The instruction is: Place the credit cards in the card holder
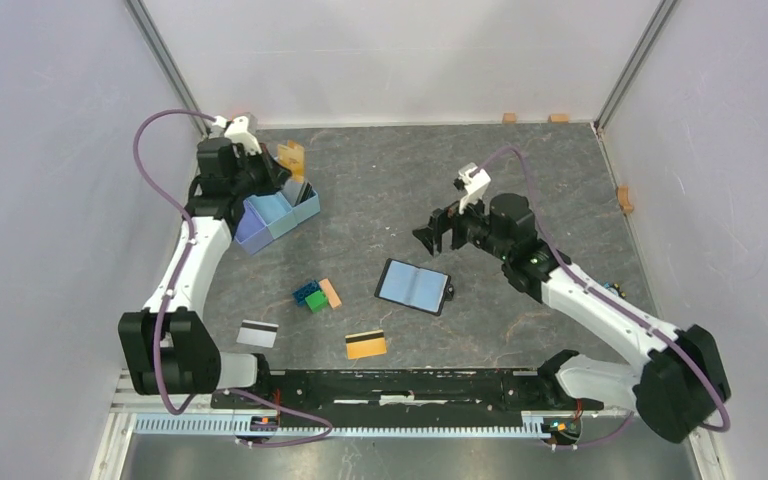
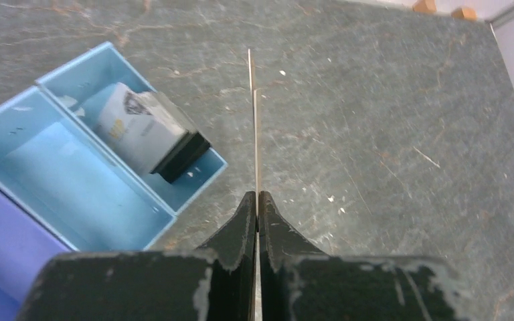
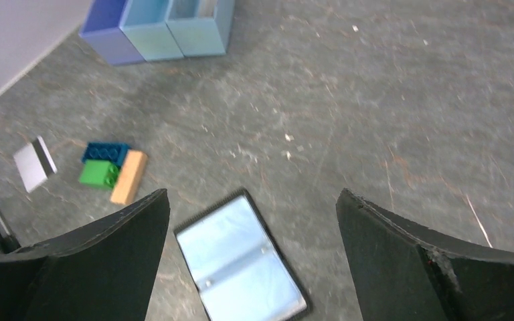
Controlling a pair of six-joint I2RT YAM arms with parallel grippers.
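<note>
My left gripper is shut on an orange card [image 1: 291, 157], which appears as a thin upright edge in the left wrist view. It is above the far end of the blue box, at the back left of the top view. A black-rimmed card holder [image 1: 412, 287] with two pale pockets lies flat mid-table. My right gripper is open and empty, raised just beyond the holder. On the table lie a gold card [image 1: 366, 344] at the front and a silver card [image 1: 258, 333] at the left, both with dark stripes.
The blue box [image 1: 298, 216] has several compartments; one holds a stack of cards or card-like items [image 2: 148, 130]. Between box and front edge sit a blue brick [image 3: 106, 152], a green brick [image 3: 98, 174] and an orange block [image 3: 129, 177]. The table's back middle is clear.
</note>
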